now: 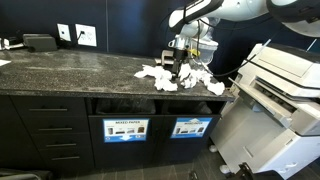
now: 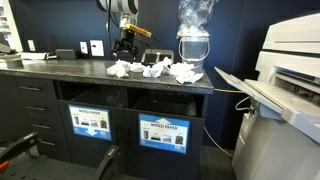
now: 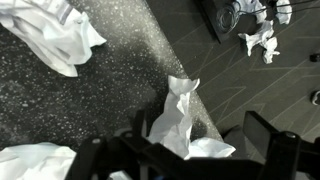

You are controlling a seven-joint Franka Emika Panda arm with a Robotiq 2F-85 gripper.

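Crumpled white papers (image 1: 163, 79) lie in a loose cluster at the right end of the dark speckled countertop. My gripper (image 1: 182, 70) points down over that cluster. In the wrist view the gripper is open, its dark fingers (image 3: 268, 138) set wide apart. A narrow upright piece of white paper (image 3: 176, 115) shows between them, near the counter edge. Another crumpled sheet (image 3: 55, 32) lies at the upper left, and a third (image 3: 35, 162) at the lower left. Whether a finger touches paper, I cannot tell.
Below the counter are two open bins with labels, a mixed paper sign (image 2: 90, 121) and a second sign (image 2: 163, 133). A printer (image 1: 275, 100) with projecting trays stands to the right. Paper scraps (image 3: 262, 40) lie on the floor.
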